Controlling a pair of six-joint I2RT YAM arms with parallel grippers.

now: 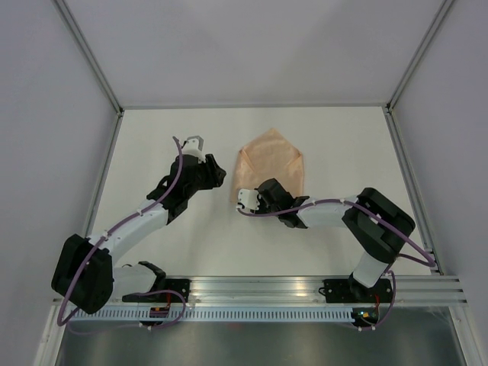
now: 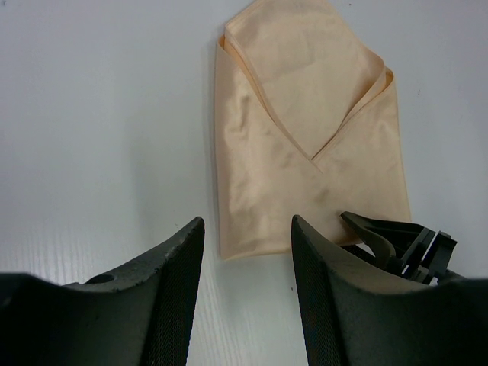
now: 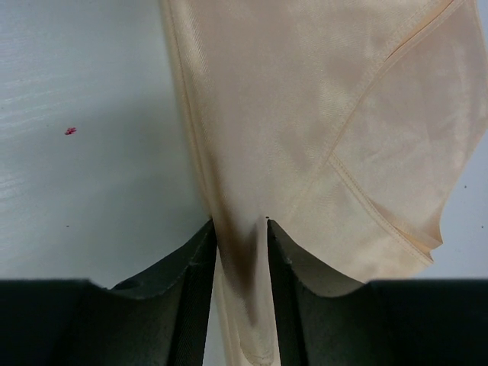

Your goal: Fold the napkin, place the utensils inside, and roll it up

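A peach napkin [image 1: 270,158] lies on the table with folded flaps showing at its far part; it fills much of the right wrist view [image 3: 358,130]. My right gripper [image 1: 259,200] is down at its near edge, fingertips [image 3: 204,232] apart on either side of a raised, folded strip of cloth; whether they touch it is unclear. My left gripper hangs over the bare table left of the napkin, open, with nothing between its fingers. No utensils are visible.
The white table [image 1: 160,130] is clear around the napkin, bounded by metal rails and grey walls. A small red speck [image 3: 70,130] shows on the table.
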